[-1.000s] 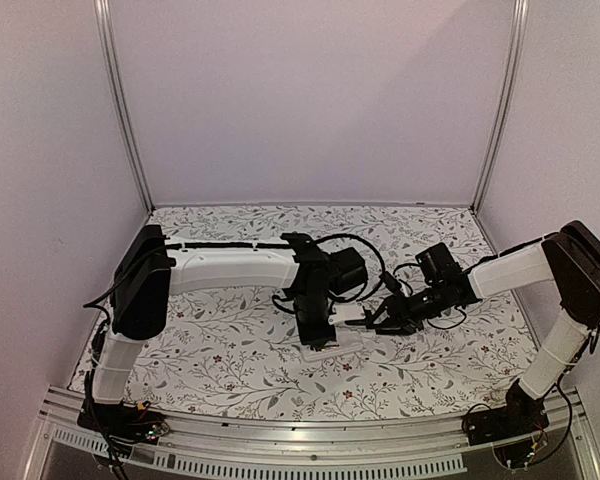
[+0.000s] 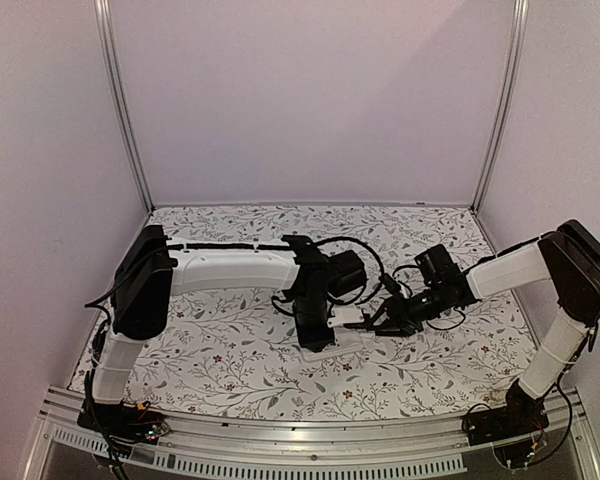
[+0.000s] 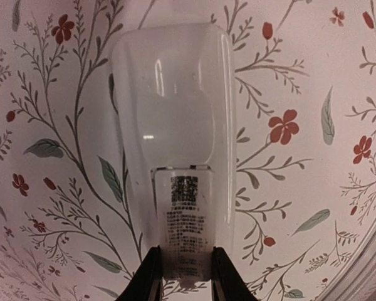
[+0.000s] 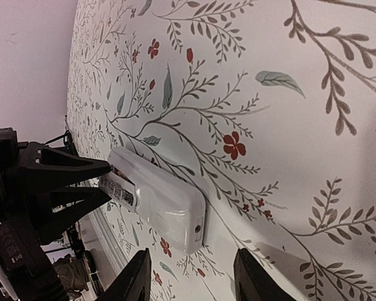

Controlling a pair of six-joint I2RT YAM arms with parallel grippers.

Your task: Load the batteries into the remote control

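A white remote lies back up on the table, also seen as the remote (image 4: pixel 172 213) in the right wrist view. A printed battery cover (image 3: pixel 185 226) sits at its lower end in the left wrist view, between the fingers of my left gripper; whether they grip it I cannot tell. In the top view my left gripper hides much of the remote. My right gripper stands open to the right of the remote, low over the table, with nothing between its fingers. I cannot make out loose batteries.
The flowered table (image 2: pixel 210 360) is clear around the two arms. Both arms meet near its middle, their grippers close together. Pale walls (image 2: pixel 310 100) bound the back and sides, and a metal rail (image 2: pixel 310 430) runs along the front edge.
In the top view both grippers have shifted very slightly over the last second, staying close over the remote.
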